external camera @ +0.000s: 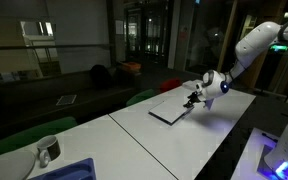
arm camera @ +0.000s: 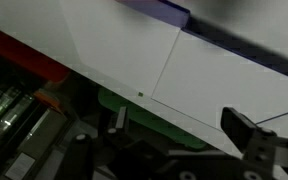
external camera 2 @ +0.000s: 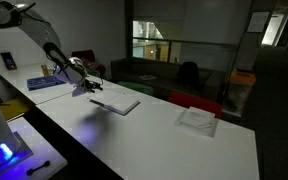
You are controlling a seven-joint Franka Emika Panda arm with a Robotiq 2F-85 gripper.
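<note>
A flat, pale-topped object (external camera: 170,109) with dark edges, perhaps a laptop or hinged case, lies low on the white table. In the second exterior view the flat object (external camera 2: 122,102) shows a pale top and a dark near edge. My gripper (external camera: 192,101) is just above its right side; there, it is too small to read. From the other side, the gripper (external camera 2: 100,88) appears behind the object. In the wrist view, my gripper has its fingers wide apart, with nothing between them. A dark edge (arm camera: 229,40) crosses the top of that view.
A mug (external camera: 49,149), a round plate (external camera: 10,164) and a blue tray (external camera: 66,172) sit at the table's near left. A clear container (external camera 2: 196,122) stands at the far end. Chairs line the back edge. The middle of the table is bare.
</note>
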